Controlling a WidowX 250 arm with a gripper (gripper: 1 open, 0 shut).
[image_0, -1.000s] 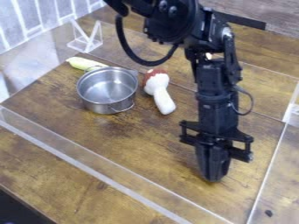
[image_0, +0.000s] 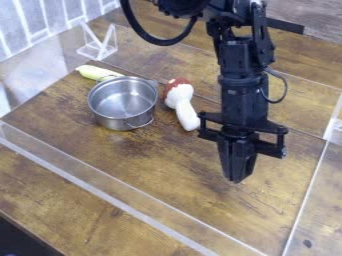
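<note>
My gripper (image_0: 241, 164) points down over the bare wooden table, right of centre, shut with nothing visible between its fingers. To its left lie a steel pot (image_0: 123, 104) and a white object with a red end (image_0: 182, 106), shaped like a mushroom or bottle. A pale yellow-green item (image_0: 99, 73), perhaps corn, lies behind the pot.
A clear stand (image_0: 98, 42) is at the back left, near a white brick-patterned wall. Clear panels edge the work area. The front and middle of the wooden table (image_0: 147, 200) are free.
My gripper has risen and moved back, away from the table's front, over the last second. The pot and other objects have stayed put.
</note>
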